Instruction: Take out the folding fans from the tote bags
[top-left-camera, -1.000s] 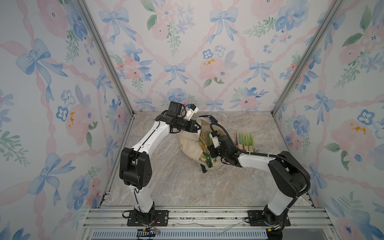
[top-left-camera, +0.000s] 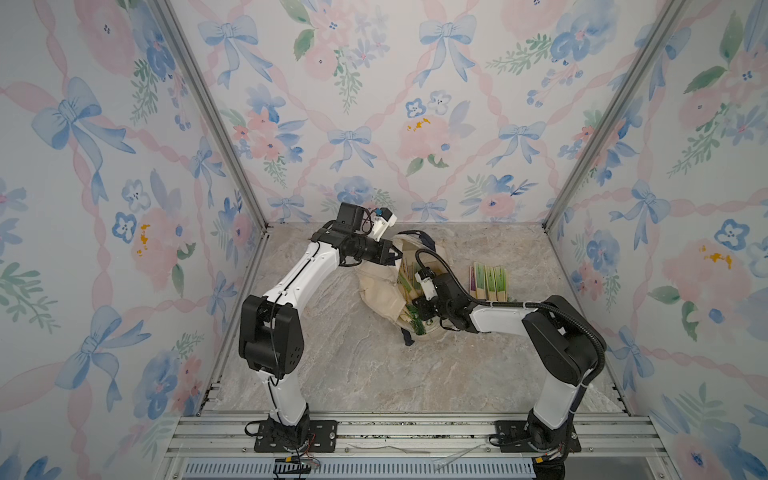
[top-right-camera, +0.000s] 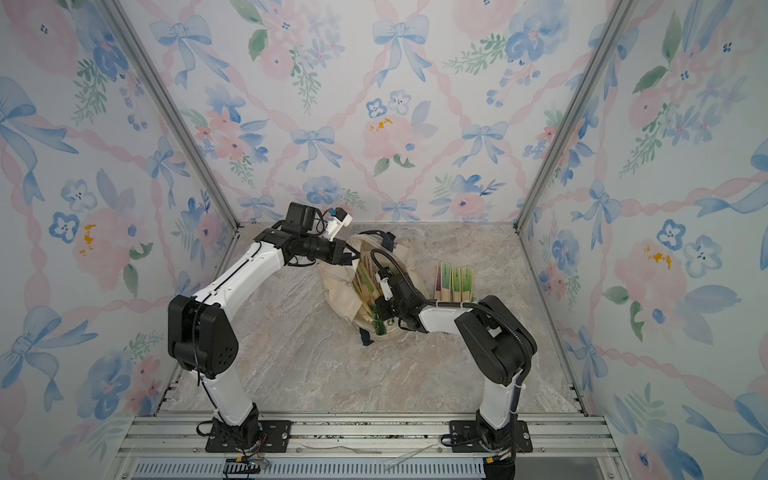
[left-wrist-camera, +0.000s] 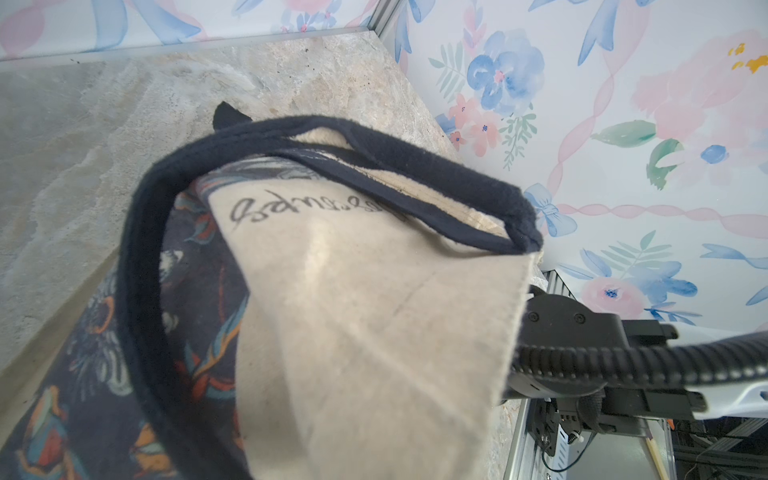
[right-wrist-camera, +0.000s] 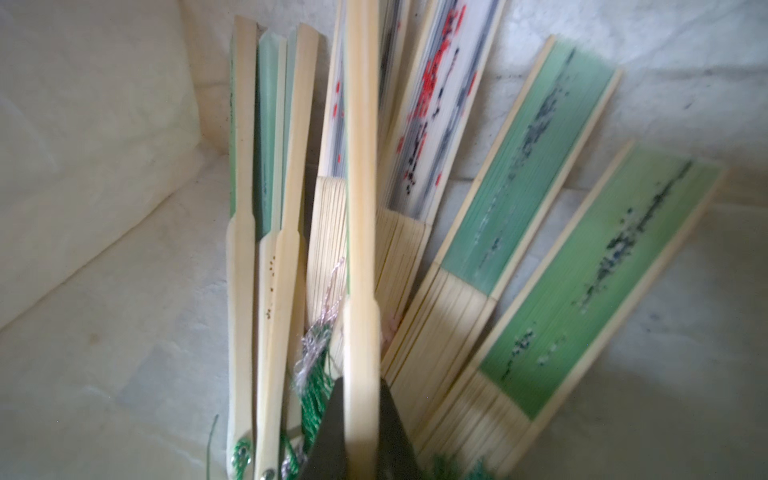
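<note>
The beige tote bag (top-left-camera: 382, 292) lies open on the table with several folding fans inside. My left gripper (top-left-camera: 396, 254) is at its raised edge, shut on the cloth; in the left wrist view the bag's cloth (left-wrist-camera: 384, 320) hides its fingers. My right gripper is inside the bag, shut on a folding fan (right-wrist-camera: 362, 240) seen edge-on between its dark fingers. To its right lie a teal fan (right-wrist-camera: 528, 152) and a green fan (right-wrist-camera: 612, 256); a red-and-white fan (right-wrist-camera: 428, 104) is behind. Other fans (right-wrist-camera: 240, 200) stand on edge at left.
Several fans (top-left-camera: 489, 283) lie side by side on the table right of the bag. A dark strap (left-wrist-camera: 144, 280) loops over the bag. The table's front (top-left-camera: 384, 384) is clear. The right forearm (top-left-camera: 500, 320) reaches low over the table.
My right gripper has shifted slightly left and towards the front within the bag, its elbow swinging left. The left arm and the fans on the table have stayed put.
</note>
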